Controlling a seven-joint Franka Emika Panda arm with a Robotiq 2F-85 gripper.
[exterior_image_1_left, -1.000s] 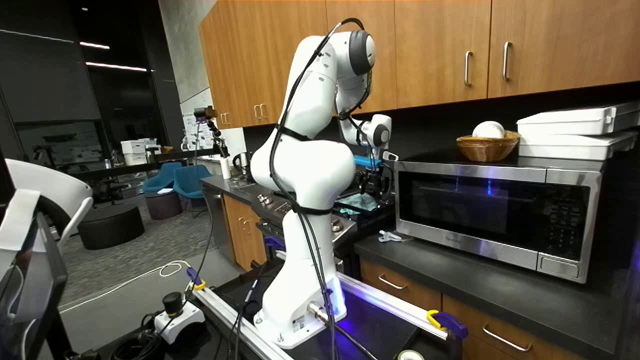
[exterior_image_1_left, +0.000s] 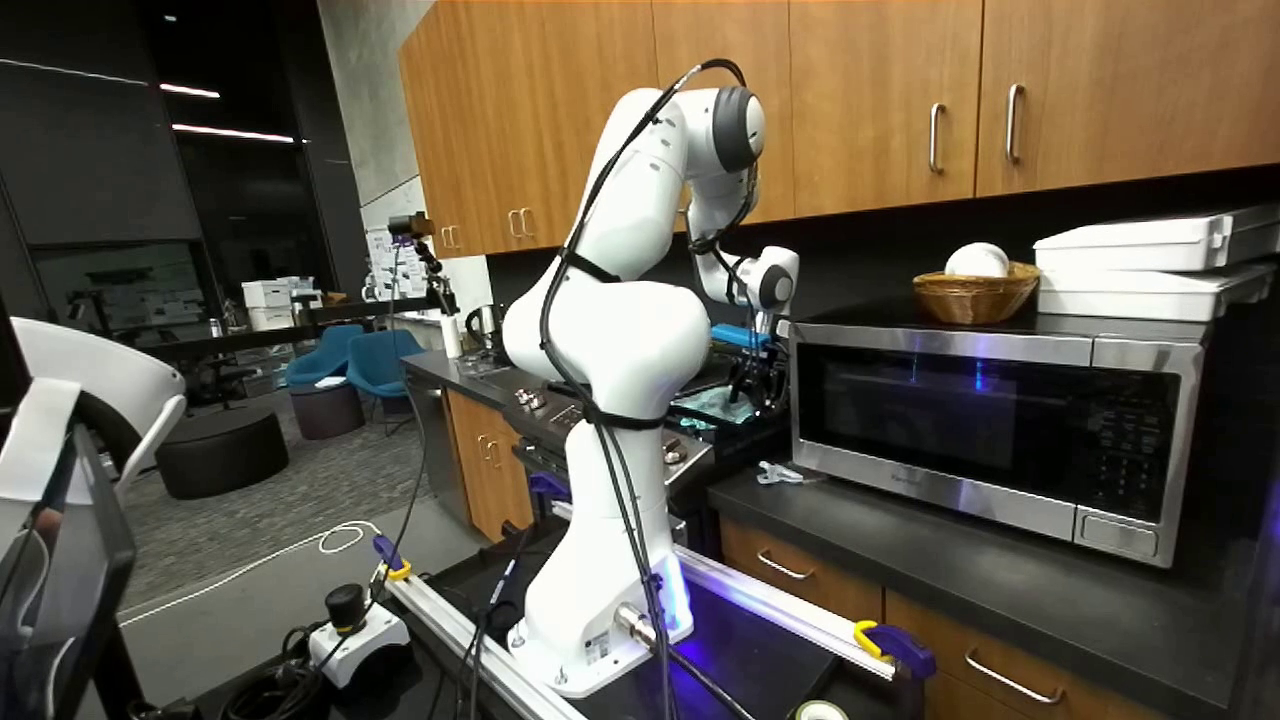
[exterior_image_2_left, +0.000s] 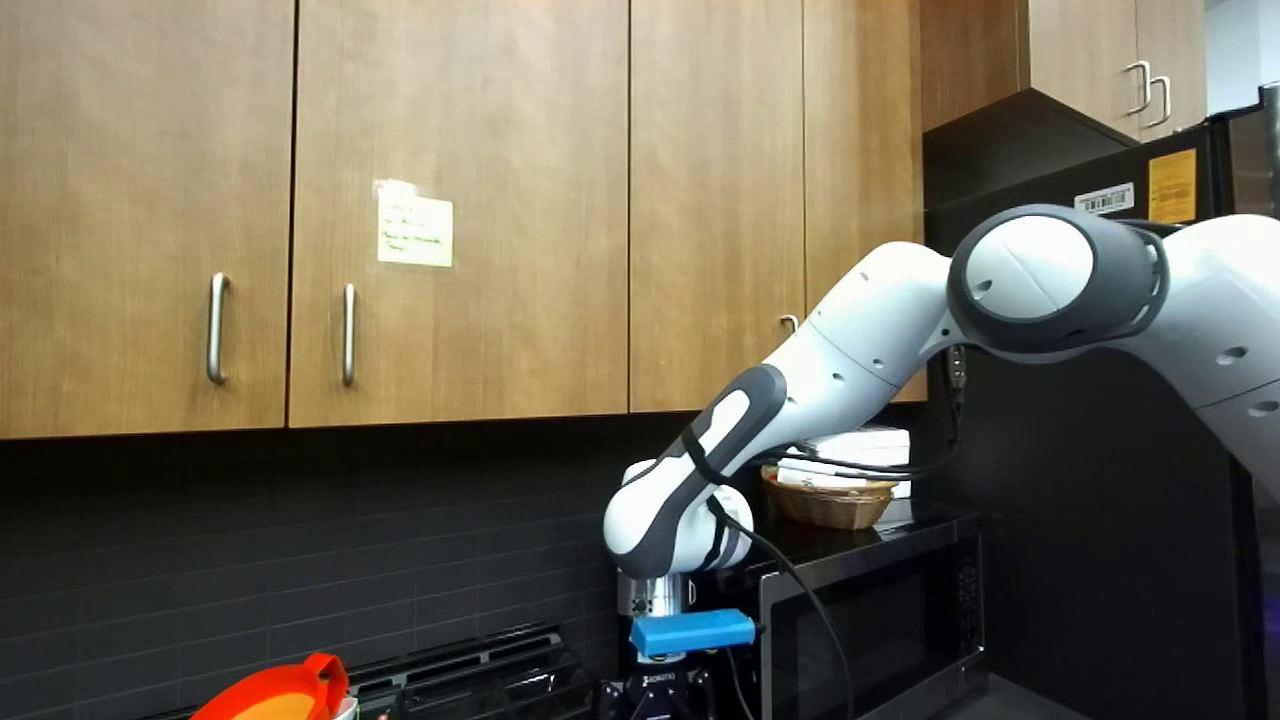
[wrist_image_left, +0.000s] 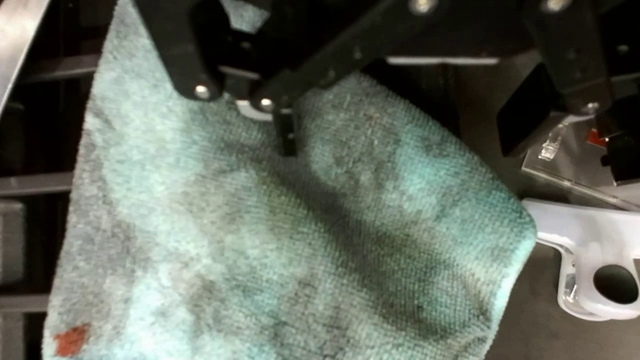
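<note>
A grey-green cloth (wrist_image_left: 198, 240) with a small reddish-brown patch fills much of the wrist view, with a fold running down its middle. My gripper stands open above it. One finger (wrist_image_left: 286, 135) is over the cloth, while the other finger (wrist_image_left: 525, 111) is past its right side. Nothing shows gripped between them. In exterior view 1 the gripper (exterior_image_1_left: 758, 382) hangs low over the stove area beside the microwave, near the cloth (exterior_image_1_left: 720, 404). Only the upper part of the gripper (exterior_image_2_left: 657, 694) shows at the bottom of exterior view 2; the cloth is hidden there.
The microwave (exterior_image_1_left: 960, 420) stands close to the right of the gripper, bearing a basket (exterior_image_1_left: 974, 295) and white boxes (exterior_image_1_left: 1134, 294). A white plastic piece (wrist_image_left: 549, 219) lies by the cloth's right corner. Stove grates (exterior_image_2_left: 480, 672) and an orange-red item (exterior_image_2_left: 270, 694) are also near. Cabinets (exterior_image_2_left: 468, 120) hang above.
The arm's wrist and gripper have moved down and slightly to the right in exterior view 1. The microwave and other surroundings look unchanged.
</note>
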